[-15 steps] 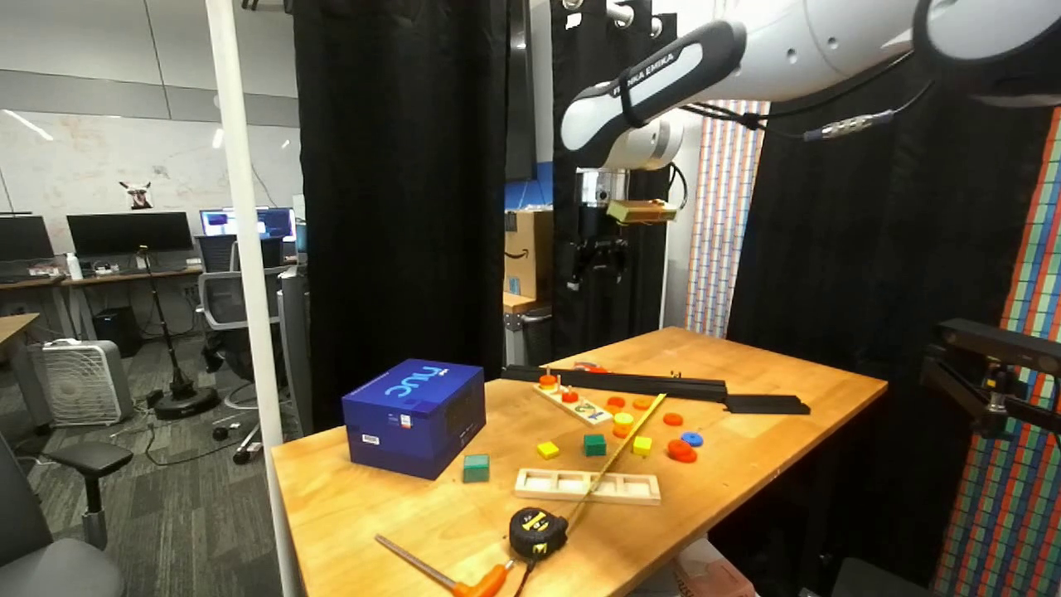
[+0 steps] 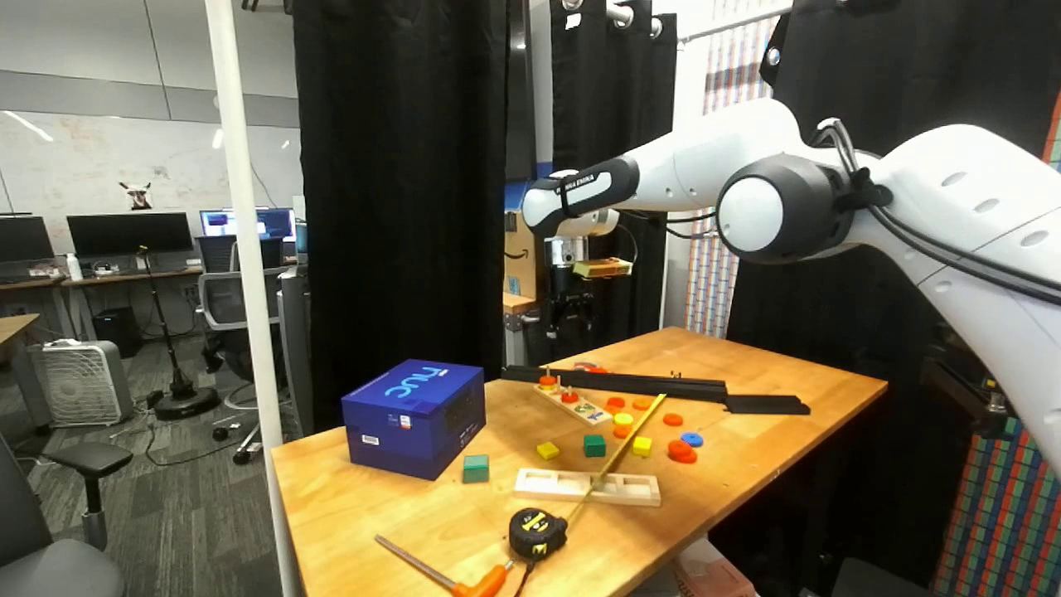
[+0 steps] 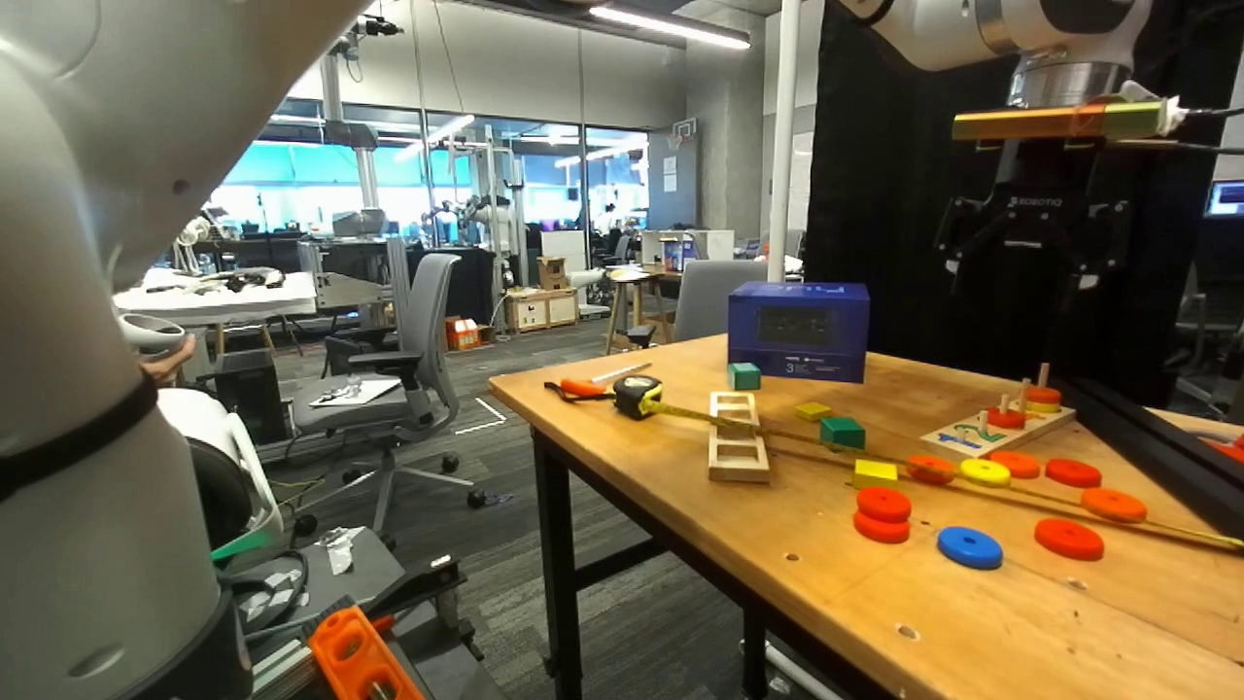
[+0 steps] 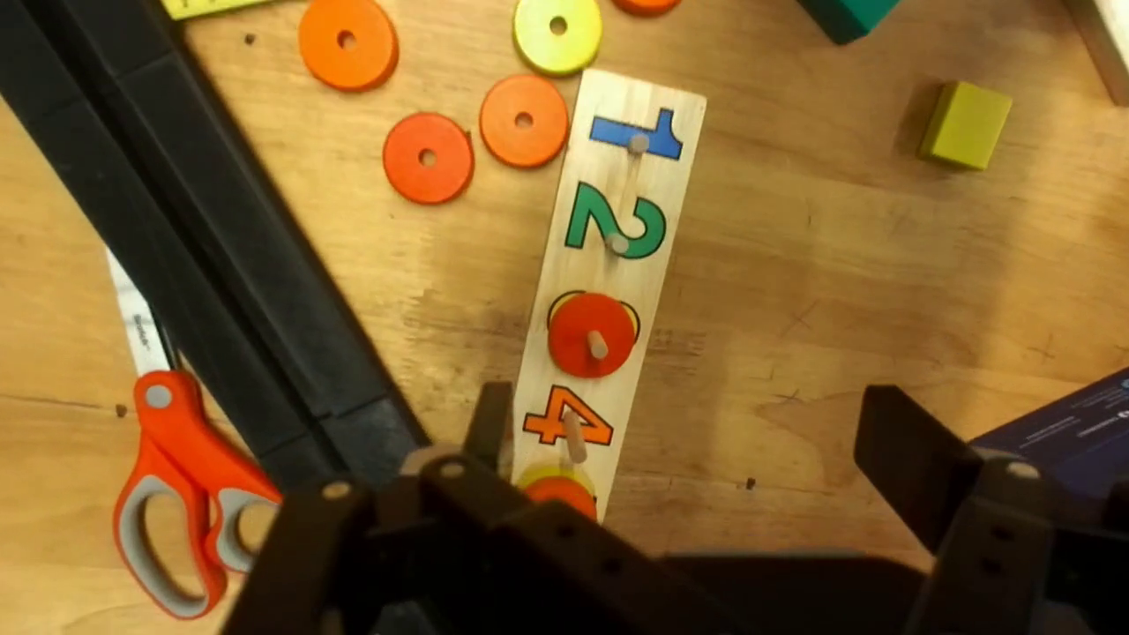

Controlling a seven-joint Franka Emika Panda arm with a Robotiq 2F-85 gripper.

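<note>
My gripper (image 3: pixel 1021 280) is open and empty, hanging above the far part of the table; its fingers (image 4: pixel 912 460) stand wide apart in the wrist view. Below it lies the numbered peg board (image 4: pixel 622 286), its pegs upright. A red ring (image 4: pixel 588 334) sits on the peg at 3. Pegs 1, 2 and 4 are bare. At the near end, an orange ring (image 4: pixel 561 493) rests over a yellow one, partly hidden by the gripper. Loose on the wood are several orange and red rings (image 4: pixel 524 120), a yellow ring (image 4: pixel 557 33) and a blue ring (image 3: pixel 969 547).
A blue box (image 2: pixel 413 418), a tape measure (image 2: pixel 537 533) with its blade drawn out, a wooden tray (image 2: pixel 587 486) and green and yellow blocks share the table. Black rails (image 4: pixel 212 233) and red scissors (image 4: pixel 185 466) flank the board. The table's right front is clear.
The arm has come lower, and the gripper has shifted left in exterior view 1. Nothing on the table has visibly moved.
</note>
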